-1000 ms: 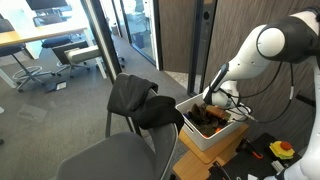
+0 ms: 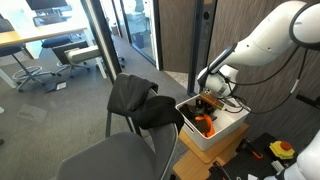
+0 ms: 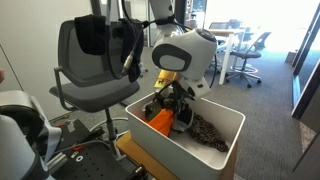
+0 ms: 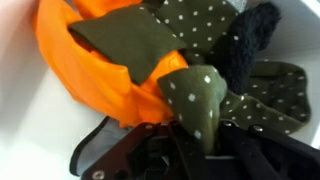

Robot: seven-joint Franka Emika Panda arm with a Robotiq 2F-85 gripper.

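Note:
In the wrist view, a dark olive cloth with light dots (image 4: 197, 100) rises between the fingers of my gripper, which is shut on it. Bright orange cloth (image 4: 105, 78) lies close by, partly under a plain olive piece (image 4: 130, 42). Exterior view 2 has the orange cloth (image 3: 160, 122) hanging below the gripper (image 3: 168, 88), inside a white box (image 3: 208, 163). From exterior view 1 my gripper (image 2: 211, 98) appears over the box, with the orange cloth (image 2: 204, 125) just below. Whether the orange piece is joined to the gripped cloth I cannot tell.
Dark patterned cloth (image 3: 208, 130) fills the box's other side. A black fuzzy item (image 4: 243, 45) lies near the gripper in the wrist view. The box stands on a wooden surface (image 2: 196, 160), beside a grey office chair (image 2: 115, 150).
My gripper has risen and shifted over the box. Much more orange cloth shows below it now, where mostly dark cloth was visible before.

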